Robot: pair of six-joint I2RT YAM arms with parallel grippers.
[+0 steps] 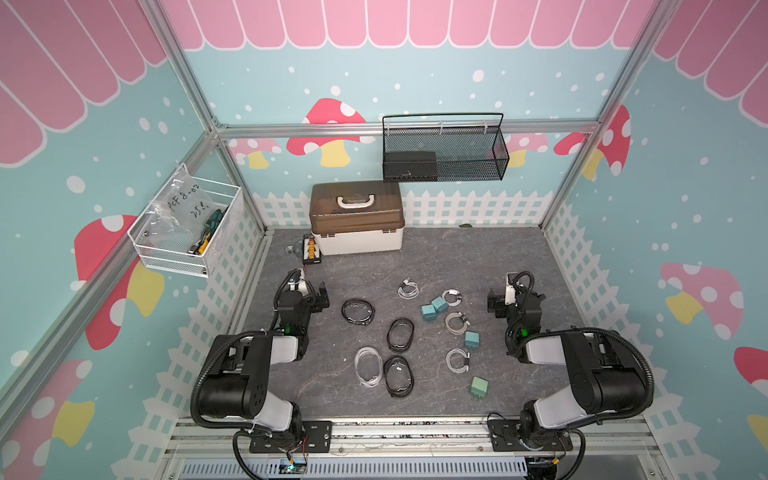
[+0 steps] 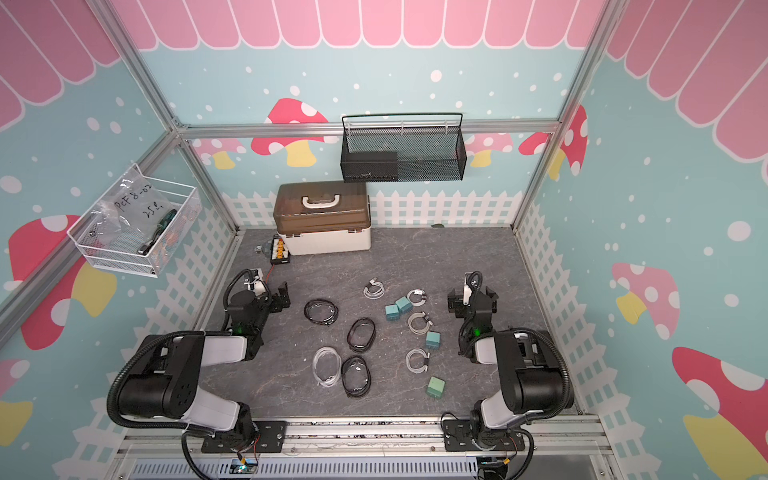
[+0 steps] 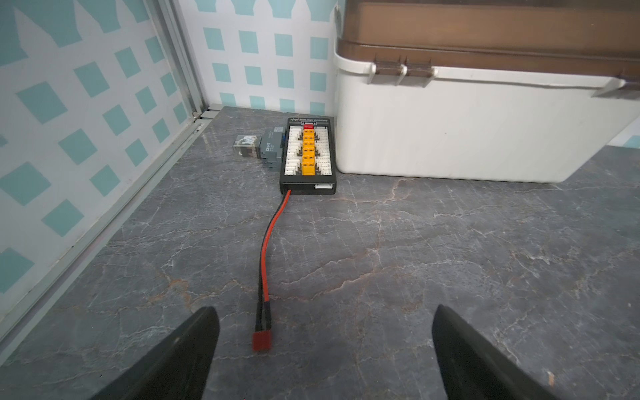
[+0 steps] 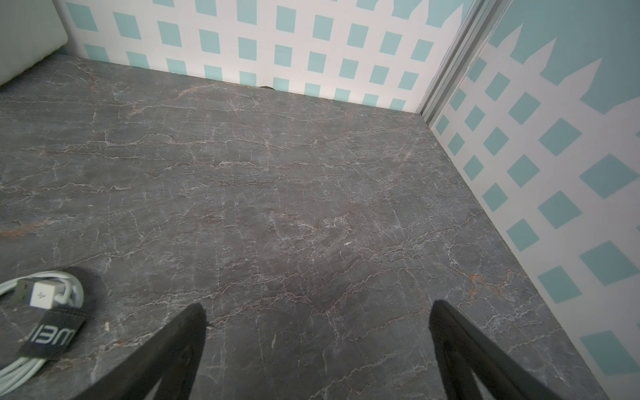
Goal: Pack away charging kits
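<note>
On the dark table lie several black cable coils (image 1: 357,312), a larger white-grey coil (image 1: 369,367) and several smaller white coils (image 1: 457,361). Several teal charger blocks (image 1: 472,339) are among them, and a green block (image 1: 478,387) lies nearest the front. At the back left stands a toolbox (image 1: 357,218) with a brown, closed lid. My left gripper is open and empty, left of the cables. Toward the table's right side my right gripper stands open with nothing between its fingers; one strapped white cable (image 4: 53,326) shows at its lower left.
A black parallel charging board (image 3: 308,153) sits against the toolbox's left side, its red-black lead trailing forward. Small grey items (image 3: 270,145) touch it. A black mesh basket (image 1: 472,152) hangs at the back, a white wire basket (image 1: 176,260) at left. The table's back right is clear.
</note>
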